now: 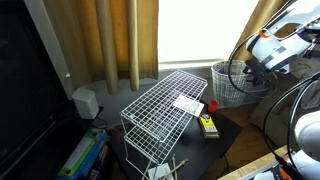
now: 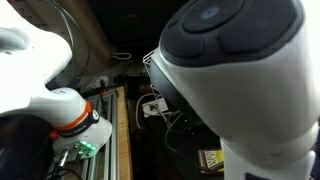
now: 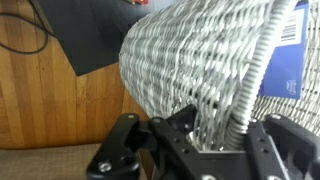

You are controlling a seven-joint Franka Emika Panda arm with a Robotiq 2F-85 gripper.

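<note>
A white woven basket [image 1: 238, 88] is at the right in exterior view 1, beside the dark table and apparently raised off the floor. My gripper [image 1: 262, 72] is at its right side, by the upper rim. In the wrist view the basket's rim [image 3: 254, 75] runs down between the fingers of my gripper, which is shut on it. A blue item with a white label [image 3: 287, 65] shows beyond the rim, seemingly inside the basket. The basket is not visible in exterior view 2, where the arm fills much of the picture.
On the dark table stand a white wire rack [image 1: 165, 105], a red cup [image 1: 213, 106] and a yellow box [image 1: 208, 126], the last two near the basket. A white paper [image 1: 188, 104] lies on the rack. Wooden floor [image 3: 75, 100] shows below in the wrist view.
</note>
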